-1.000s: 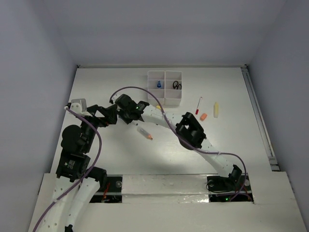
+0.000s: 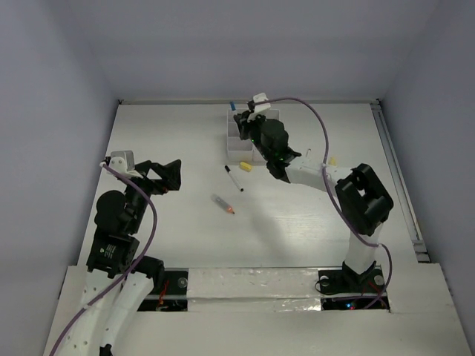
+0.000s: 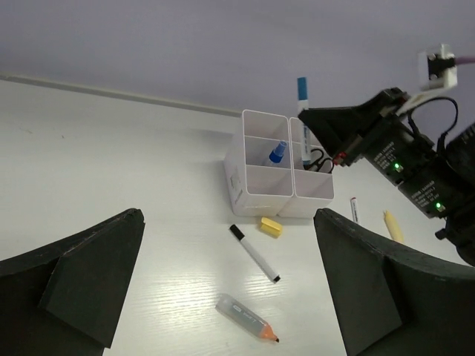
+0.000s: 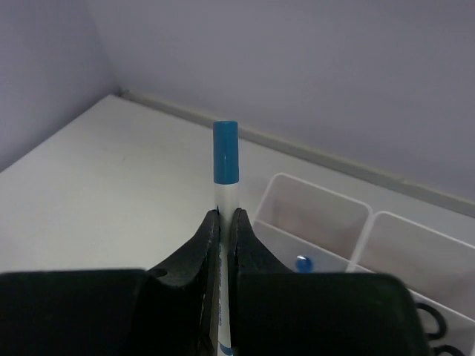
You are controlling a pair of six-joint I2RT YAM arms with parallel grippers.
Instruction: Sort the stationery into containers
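Note:
My right gripper [image 2: 239, 116] is shut on an upright white pen with a blue top [image 4: 225, 152], held over the white divided container [image 3: 252, 194]. The container holds a blue item [image 3: 276, 152] and black scissors [image 4: 432, 322], partly hidden. In front lie a yellow block [image 3: 270, 227], a black-and-white marker [image 3: 254, 254] and a clear marker with orange tip [image 3: 245, 318]. Farther right are a thin red-and-white item [image 3: 355, 211] and a yellow stick [image 3: 393, 227]. My left gripper [image 2: 165, 175] stands open at the left, nothing between its fingers.
Grey walls surround the table [image 2: 163, 237]. The table's back left is clear. The right arm spans the right side, hiding part of what lies there.
My right gripper has moved from the middle-left of the table back and right, raising the pen over the container. The left arm is unmoved.

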